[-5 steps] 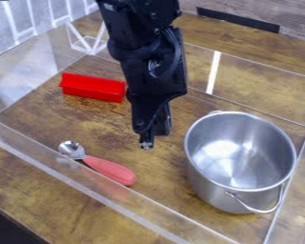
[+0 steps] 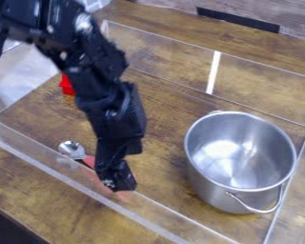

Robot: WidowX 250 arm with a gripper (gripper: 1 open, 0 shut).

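Note:
The black arm reaches down from the upper left, and its gripper (image 2: 114,179) is low over the red-handled utensil (image 2: 73,152), a metal-headed tool lying on the wooden surface near the clear front wall. The fingers cover much of the red handle; the fingers look open, and whether they touch the handle is unclear. A steel pot (image 2: 239,164) with a wire handle stands upright to the right of the gripper.
A red block (image 2: 66,84) at the back left is mostly hidden behind the arm. Clear low walls border the wooden work area (image 2: 181,95). The floor behind the pot is free.
The gripper has moved down and to the left, away from the pot and onto the red-handled utensil. The arm now hides more of the red block.

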